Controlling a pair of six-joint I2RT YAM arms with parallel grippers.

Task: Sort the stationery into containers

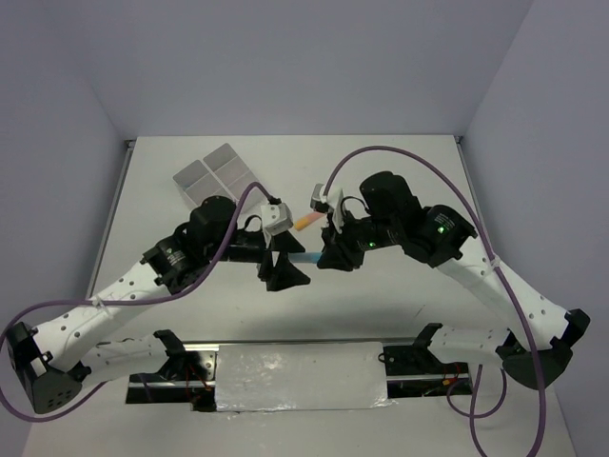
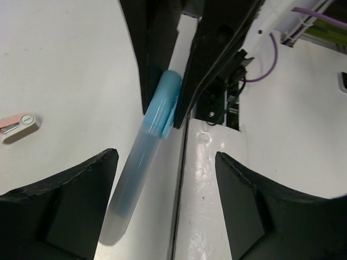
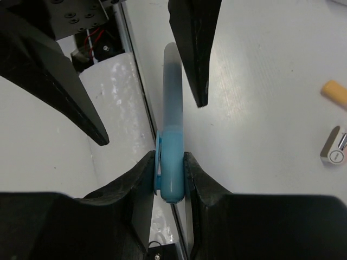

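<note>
A marker with a blue cap and a grey translucent body [image 1: 303, 257] is held above the table between my two arms. My right gripper is shut on the cap end, its clip showing beside a finger. Around the marker's grey body stands my left gripper, its fingers wide apart on either side and not visibly touching it. A pink stapler [image 2: 20, 128] lies on the table, and an orange stick-like item [image 3: 335, 93] lies close to it. The grey divided container [image 1: 228, 167] is at the back left, partly hidden by the left arm.
Bare white table [image 1: 390, 295] extends to the right and front. Both grippers are very close together over the middle. A pale strip [image 1: 300, 376] lies beyond the table's front edge.
</note>
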